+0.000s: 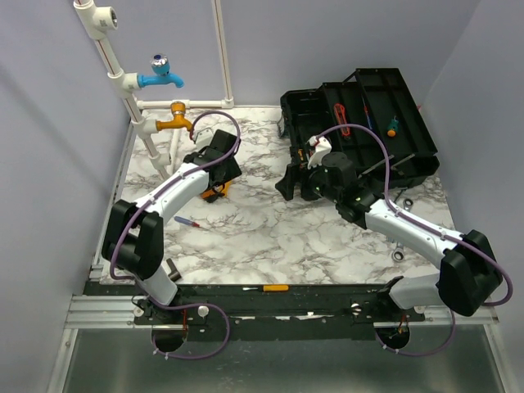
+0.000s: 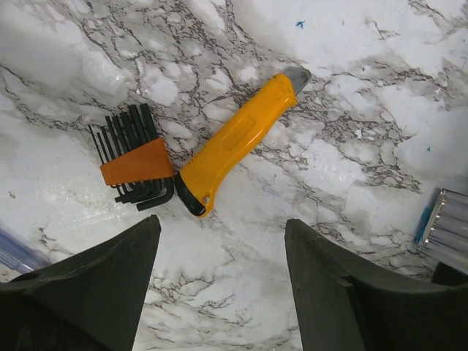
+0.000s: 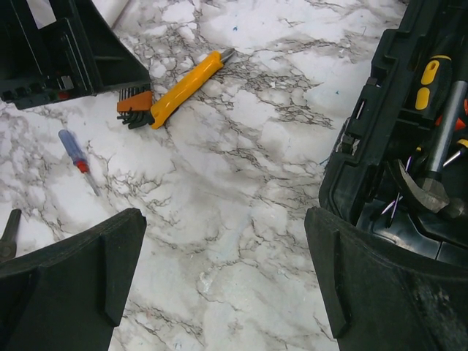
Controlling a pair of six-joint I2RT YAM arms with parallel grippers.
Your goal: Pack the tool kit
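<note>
A yellow utility knife (image 2: 238, 137) lies on the marble table, its butt end close against an orange-clipped set of black hex keys (image 2: 139, 163). Both are bare on the table in the left wrist view, just beyond the fingertips. My left gripper is above them, its fingers apart and nothing between them. My right gripper stands open and empty over clear marble, at the left side of the black toolbox (image 1: 407, 110). A blue-and-red screwdriver (image 3: 77, 156) lies left of the knife in the right wrist view.
Inside the toolbox are red-handled pliers (image 1: 341, 117), another screwdriver (image 1: 393, 127) and a hammer (image 3: 431, 172). Wrenches (image 1: 398, 252) lie by the right arm. White pipes with an orange tap (image 1: 174, 119) stand at the left. The middle of the table is bare.
</note>
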